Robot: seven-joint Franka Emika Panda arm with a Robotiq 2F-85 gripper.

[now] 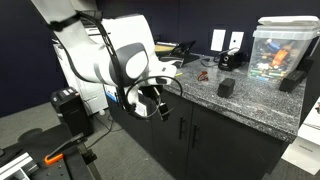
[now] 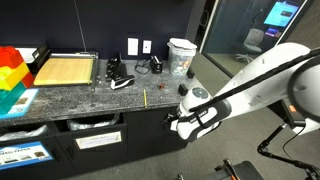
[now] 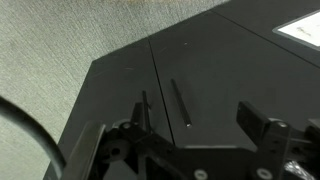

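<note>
My gripper (image 1: 152, 98) hangs in front of the dark cabinet, below the counter's level. In the wrist view the gripper is open, its dark fingers wide apart with nothing between them. Beyond them are the black cabinet doors (image 3: 112, 92), with two slim vertical handles (image 3: 181, 102) near the seam. The handles look some distance from the fingers; no contact shows. From the other side, the gripper (image 2: 173, 122) appears beside the cabinet front, small and partly hidden by the white arm.
The speckled counter (image 1: 253, 113) holds a clear tub (image 1: 281, 50) of colourful things, a black block (image 1: 226, 88) and a small red thing (image 1: 203, 76). Farther left, a drawer (image 2: 95, 124) stands pulled out, beside a wooden board (image 2: 64, 70) on the counter. Open floor lies before the cabinet.
</note>
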